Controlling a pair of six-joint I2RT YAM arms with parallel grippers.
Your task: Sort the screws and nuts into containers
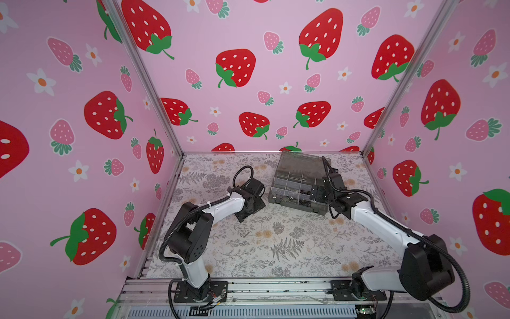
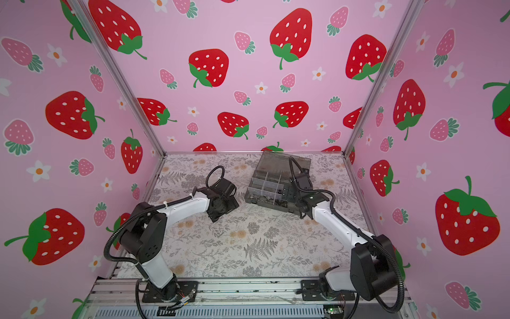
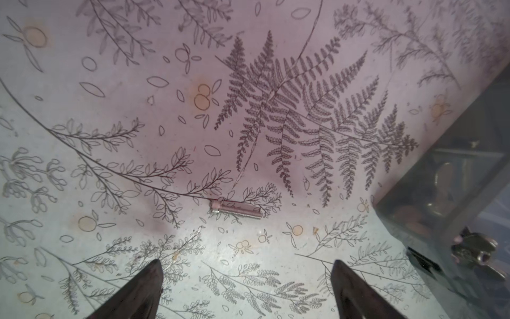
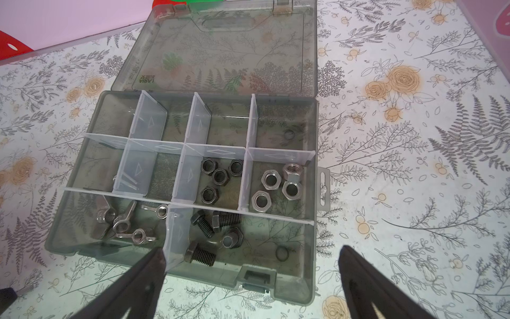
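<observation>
One silver screw [image 3: 237, 209] lies on the patterned cloth, in front of my left gripper, whose fingers stand wide open and empty. My right gripper is open above the front part of the divided box [image 4: 314, 234], nothing between its fingers. Inside the box, wing nuts [image 4: 139, 236] fill the front left section and dark bolts [image 4: 202, 255] lie in the front right one. Dark nuts [image 4: 219, 177] sit in a middle-row compartment, with larger silver nuts [image 4: 261, 201] in the compartment to their right. A small screw [image 4: 127, 179] seems to be in a left middle-row compartment.
The box's clear lid [image 4: 233, 58] lies folded open behind it. The back row of compartments looks empty. In the top left view, open cloth [image 1: 287, 239] spreads in front of the box and between the arms.
</observation>
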